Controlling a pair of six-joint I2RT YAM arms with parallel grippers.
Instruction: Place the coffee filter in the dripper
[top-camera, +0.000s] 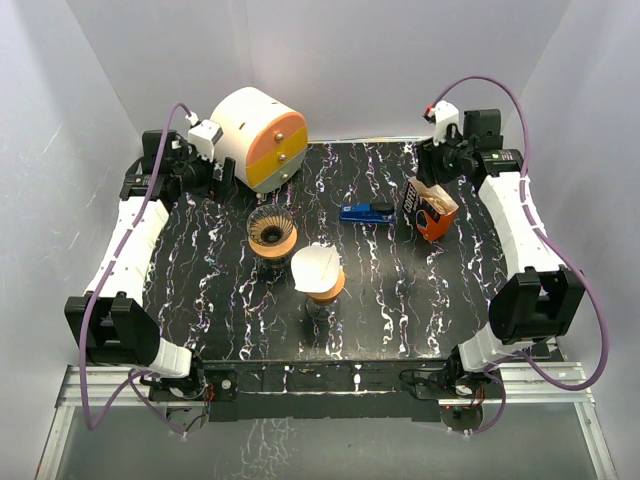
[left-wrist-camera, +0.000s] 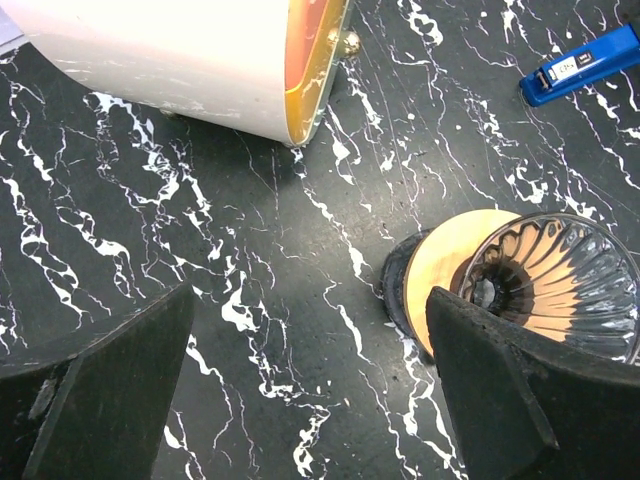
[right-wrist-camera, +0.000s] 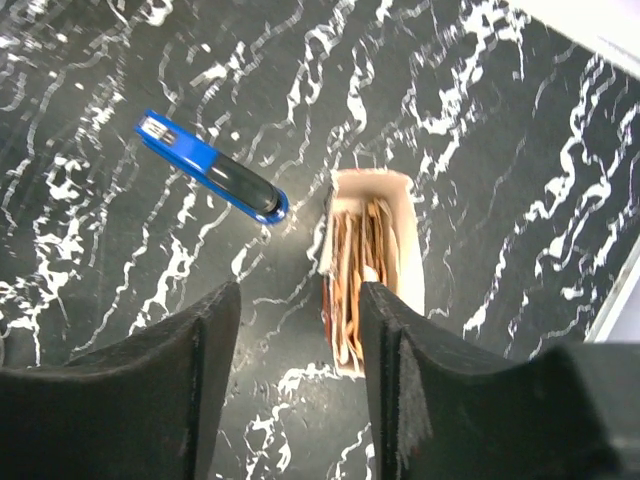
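Note:
A glass dripper (top-camera: 271, 227) on a wooden-collared stand sits left of centre, also seen in the left wrist view (left-wrist-camera: 560, 280). A white paper filter (top-camera: 316, 266) sits atop a second wooden-collared glass piece in front. My left gripper (top-camera: 220, 180) is open behind and left of the dripper, nothing between its fingers. My right gripper (top-camera: 432, 160) hangs over the open box of filters (top-camera: 433, 220), whose brown filters show in the right wrist view (right-wrist-camera: 355, 280); its fingers stand apart with nothing between them.
A blue stapler (top-camera: 365, 213) lies at centre-back. A rounded cabinet (top-camera: 258, 135) with coloured drawers stands at the back left. Bare marble table (top-camera: 390, 310) shows at front right; walls enclose the sides and back.

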